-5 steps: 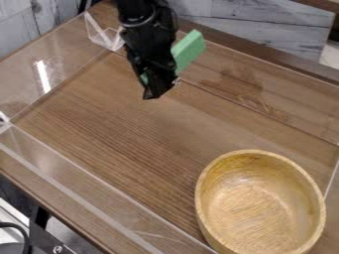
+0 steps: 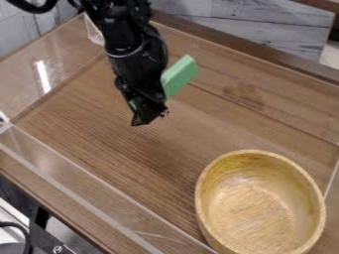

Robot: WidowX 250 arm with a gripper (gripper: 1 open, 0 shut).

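The black gripper (image 2: 149,107) hangs over the wooden table (image 2: 119,169), left of centre toward the back, shut on a green object (image 2: 180,75). The green object shows behind and to the right of the fingers, tilted, and is partly hidden by them.
A pale yellow round bowl (image 2: 259,203) sits at the front right. A clear item (image 2: 94,30) stands at the back left, partly behind the arm. The middle and left of the table are otherwise bare. A marble-patterned wall runs along the back.
The gripper with the green object has moved toward the front of the table and slightly left in the view. The bowl has not moved.
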